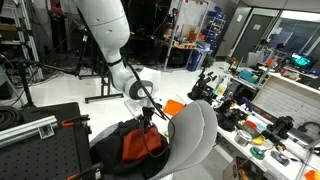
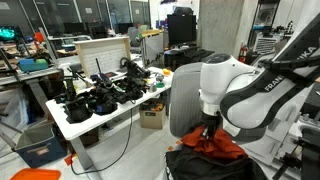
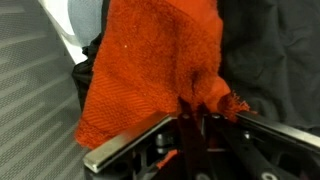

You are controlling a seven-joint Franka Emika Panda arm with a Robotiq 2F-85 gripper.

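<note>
An orange-red cloth [image 3: 150,60] fills the middle of the wrist view, its folds drawn together between my fingertips. My gripper is shut on a bunched part of this cloth, and a frayed edge shows just to the right. In exterior view 1 the red cloth [image 1: 143,146] lies over a black cloth [image 1: 108,148], with the gripper [image 1: 148,121] at its upper part. Exterior view 2 has the red cloth [image 2: 214,147] below the white arm, on top of the black fabric [image 2: 205,167]. The exact pinch point is partly hidden by folds.
A grey curved chair back [image 1: 195,140] rises close beside the cloths, and its mesh [image 3: 35,115] fills the left of the wrist view. Beyond it runs a white table [image 2: 95,130] crowded with black gear. A dark desk [image 1: 45,155] stands at the near left.
</note>
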